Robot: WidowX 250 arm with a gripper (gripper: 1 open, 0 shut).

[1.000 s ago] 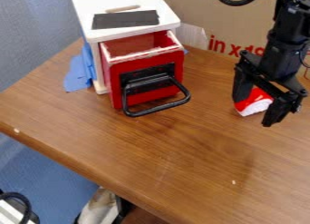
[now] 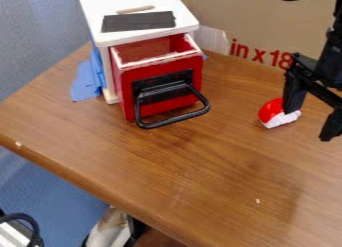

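A black gripper (image 2: 313, 103) is at the right edge of the camera view, above and right of a red-and-white object (image 2: 278, 113) lying on the wooden table. Its lower fingers stand apart, and nothing shows held between them. A red cabinet (image 2: 183, 66) with an open compartment and a black handle (image 2: 173, 122) stands left of centre, with a white top (image 2: 114, 7) carrying a dark flat pad (image 2: 138, 21).
A blue cloth (image 2: 86, 81) lies left of the cabinet. Cardboard (image 2: 261, 21) forms the back. The front and middle of the table (image 2: 174, 171) are clear, with its edge at the lower left.
The gripper has moved right, uncovering more of the red-and-white object. The cabinet looks unchanged.
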